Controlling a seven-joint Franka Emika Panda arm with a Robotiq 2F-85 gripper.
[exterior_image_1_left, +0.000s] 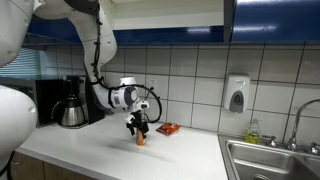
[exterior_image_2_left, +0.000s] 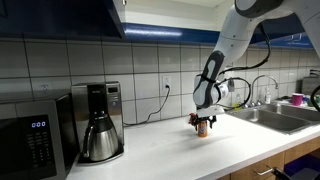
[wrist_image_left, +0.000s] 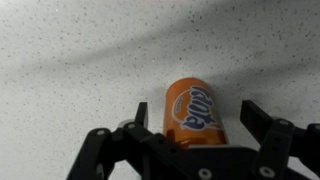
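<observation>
An orange can (wrist_image_left: 192, 100) with dark blue lettering stands on the white counter, seen from above in the wrist view. My gripper is open, one finger to each side of the can, with a gap showing on both sides. In exterior view 1 the orange can (exterior_image_1_left: 140, 140) shows just below the gripper (exterior_image_1_left: 138, 130). The second exterior view also has the can (exterior_image_2_left: 202, 129) under the gripper (exterior_image_2_left: 203, 122). The can's lower end is partly hidden by the gripper body in the wrist view.
Behind the can lies a red-and-brown package (exterior_image_1_left: 168, 128) near the tiled wall. A coffee maker (exterior_image_2_left: 98, 122) and a microwave (exterior_image_2_left: 38, 130) stand on the counter. The sink (exterior_image_1_left: 265, 160) is at the right; open counter lies between.
</observation>
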